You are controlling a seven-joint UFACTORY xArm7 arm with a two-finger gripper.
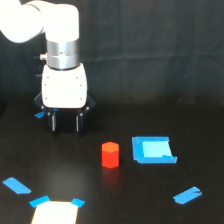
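My gripper (67, 124) hangs at the left, pointing down below its white hand, with its two dark fingers apart. No object shows between them. To the right of the gripper and nearer the camera, a red block (110, 155) rests on the black table. Farther right lies a light-blue square (156, 149) edged with blue tape. At the lower left, a pale cream square (54, 213) is cut off by the bottom edge of the view. The dark fingertips are hard to make out against the black background.
Strips of blue tape mark the table at the left (16, 186) and at the lower right (187, 195). Bare black table lies between the red block and both squares. A dark curtain (150, 50) closes off the back.
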